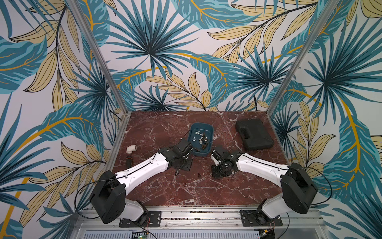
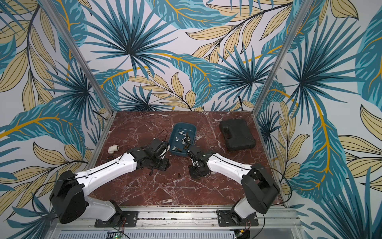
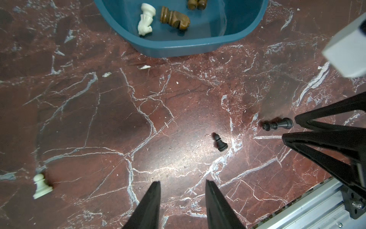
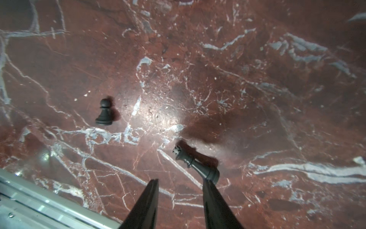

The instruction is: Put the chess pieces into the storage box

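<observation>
The blue storage box (image 1: 190, 137) holds several pieces, including a white knight (image 3: 146, 19) and a brown piece (image 3: 174, 18). Lying on the marble table are a small black pawn, a longer black crowned piece and, in the left wrist view, a pale pawn (image 3: 42, 187). My left gripper is open and empty, in front of the box and above the table. My right gripper has its fingers apart, the base of the crowned piece just ahead of its tips; nothing shows held. The black pawn lies between the two arms.
A dark case (image 1: 254, 134) lies at the back right. At the left edge are a white pipe elbow (image 1: 131, 149) and a dark handled object (image 1: 129, 162). Both arms are close together in front of the box. The table's back left is clear.
</observation>
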